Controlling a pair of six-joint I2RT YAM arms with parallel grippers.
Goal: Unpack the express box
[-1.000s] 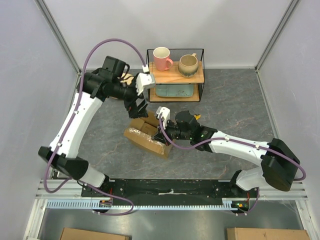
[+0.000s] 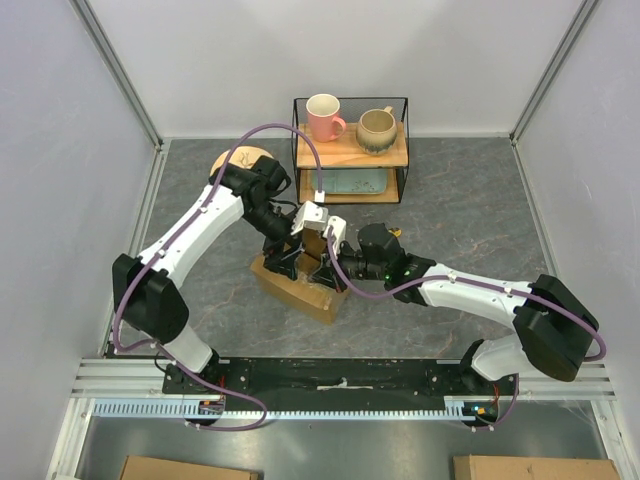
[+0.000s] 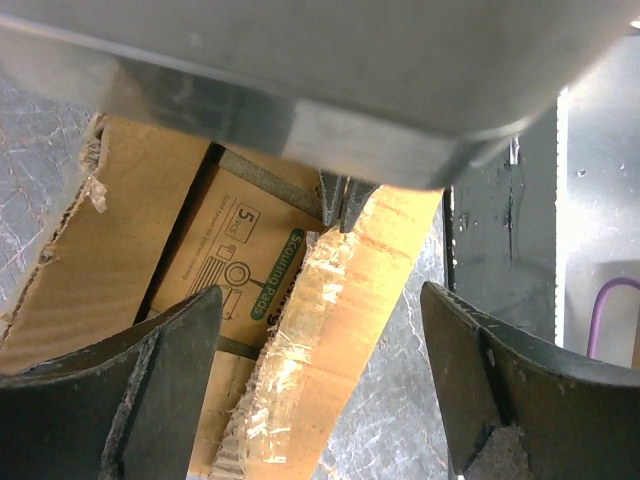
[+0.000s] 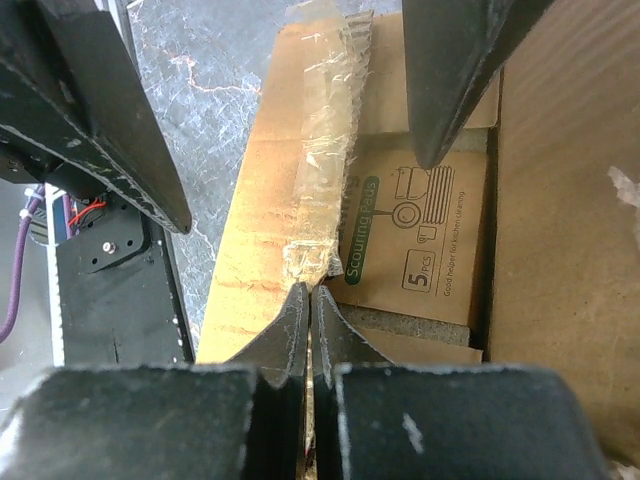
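An open cardboard express box (image 2: 290,290) lies on the grey table; inside it a smaller carton (image 3: 235,250) printed "Scouring Pads" shows in both wrist views. Clear tape runs along the near flap (image 4: 250,270). My left gripper (image 2: 284,262) is over the box, open, its fingers either side of the taped flap's edge in the left wrist view. My right gripper is shut at that same flap's taped edge, close beside the printed carton; whether the flap's edge is pinched between the tips is unclear.
A wire shelf (image 2: 350,152) with a pink mug and a beige mug stands at the back. A round wooden item lies behind the left arm. A small yellow object peeks out behind the right arm. The table is clear at both sides.
My left arm has come down and rightward onto the box. My right arm has shifted slightly right along with the box.
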